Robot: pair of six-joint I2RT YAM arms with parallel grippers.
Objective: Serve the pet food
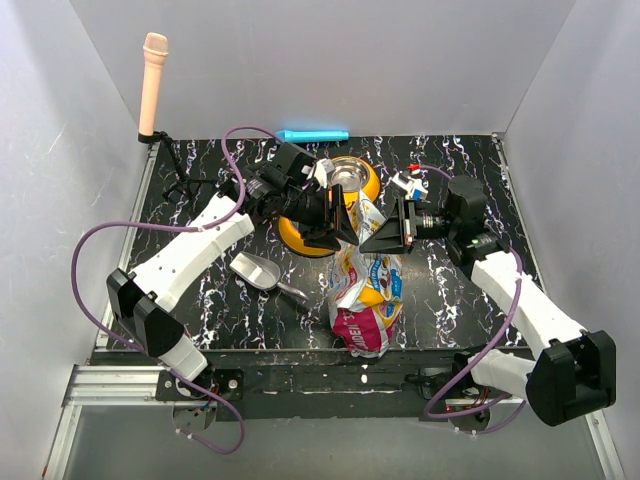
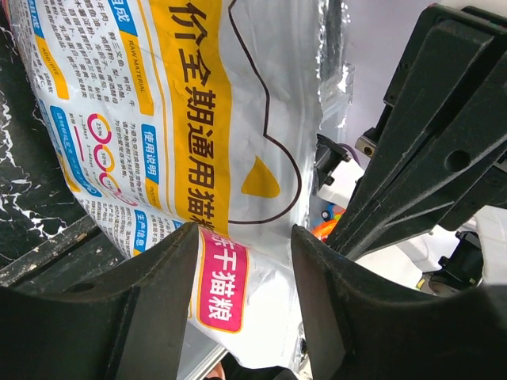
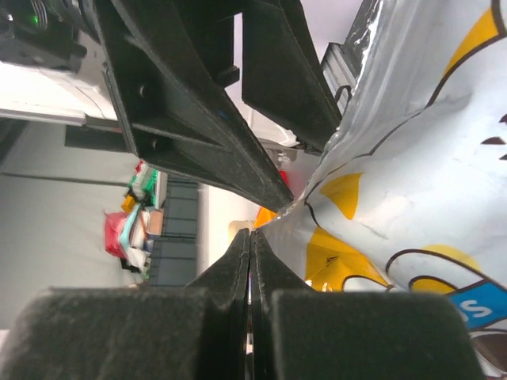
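The pet food bag [image 1: 368,300], white, yellow and pink, stands upright at the front middle, its top gathered into a peak. From the left, my left gripper [image 1: 342,238] reaches to the upper bag; its fingers [image 2: 178,265] are apart, with the printed film [image 2: 198,103] in front of and between them. My right gripper is shut at the bag's upper edge from the right. Film touches its tips, but whether any is pinched cannot be told. A clear scoop [image 1: 257,271] lies left of the bag. The orange feeder [image 1: 374,186] with a steel bowl is behind, partly covered by my left arm.
A blue stick-like object [image 1: 312,135] lies along the back wall. A microphone [image 1: 153,85] on a black stand rises at the back left. Bare marbled mat [image 1: 440,300] shows right of the bag and around the scoop.
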